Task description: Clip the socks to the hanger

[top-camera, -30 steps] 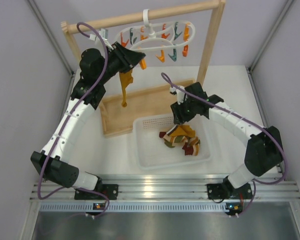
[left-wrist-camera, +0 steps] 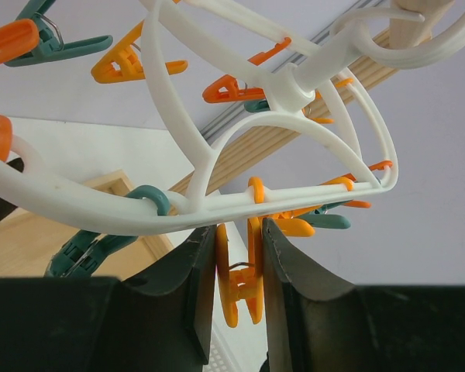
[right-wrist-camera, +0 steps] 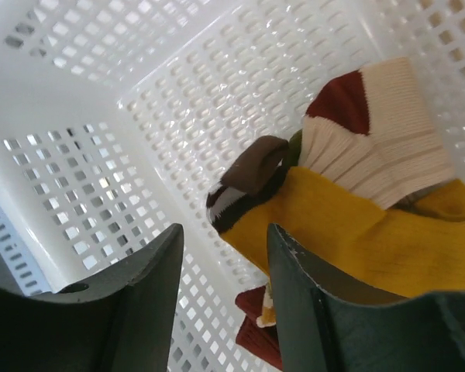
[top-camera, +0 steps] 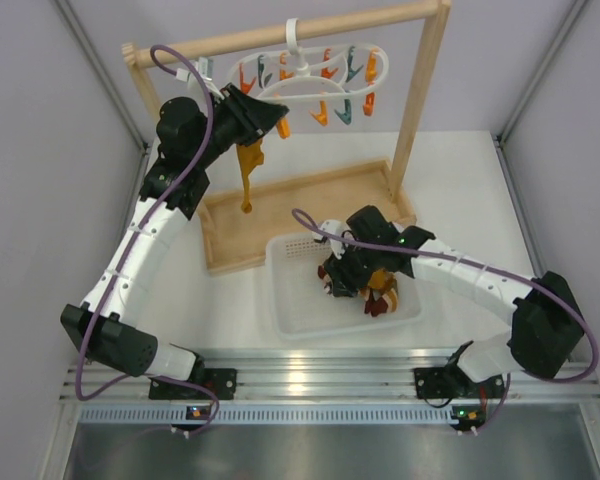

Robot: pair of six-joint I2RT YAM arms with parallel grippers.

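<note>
The white clip hanger (top-camera: 320,95) hangs from the wooden bar. My left gripper is shut on an orange clip (left-wrist-camera: 229,298) hanging from its rim. A mustard sock (top-camera: 248,165) hangs just below the left gripper in the top view. My right gripper is down over the white basket, fingers apart, empty between them. Beneath it lie a pile of socks: mustard (right-wrist-camera: 333,232), cream with maroon (right-wrist-camera: 380,139), brown (right-wrist-camera: 256,167) and maroon ones (right-wrist-camera: 260,341).
The wooden frame (top-camera: 420,85) stands on a tray base (top-camera: 220,255) behind the basket (top-camera: 290,320). White table surface is clear at the right behind my right arm.
My right gripper has moved toward the front left within the basket, over the socks. The left arm stays in place.
</note>
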